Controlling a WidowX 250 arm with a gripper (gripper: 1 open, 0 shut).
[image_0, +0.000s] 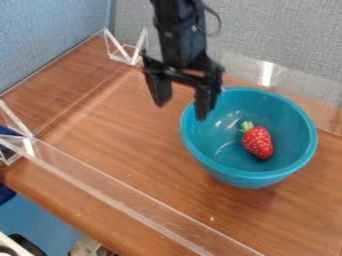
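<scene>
A large turquoise bowl (247, 165) sits on the wooden surface at the right, with a red strawberry (258, 142) inside it. My black gripper (182, 98) hangs open at the upper middle, its right finger over the bowl's left rim and its left finger over the wood left of the bowl, nothing between them.
The wooden surface (100, 135) is clear left of the bowl. Clear plastic strips or walls run along the front and back edges, with white wire frames at the upper left and left edge. A grey padded wall stands behind.
</scene>
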